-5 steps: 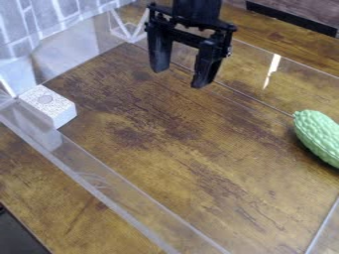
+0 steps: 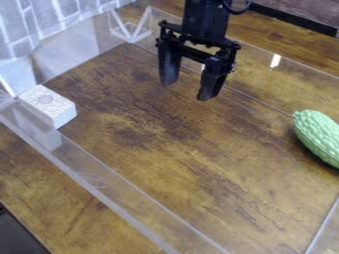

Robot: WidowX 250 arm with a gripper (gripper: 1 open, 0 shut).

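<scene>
My black gripper (image 2: 191, 71) hangs open at the top centre of the view, over the back part of the wooden board, with nothing between its two dark fingers. A white patterned block (image 2: 48, 107) sits at the left, beside the clear wall. A bumpy pale green vegetable-like object (image 2: 318, 137) lies at the right edge, partly cut off by the frame. Both things are well apart from the gripper.
Clear plastic walls (image 2: 126, 189) border the wooden work surface (image 2: 185, 169). The middle and front of the surface are bare. A grey-white curtain (image 2: 40, 30) hangs at the back left.
The gripper has shifted slightly right and a little downward in the view, turning slightly. The block and the green object have not moved.
</scene>
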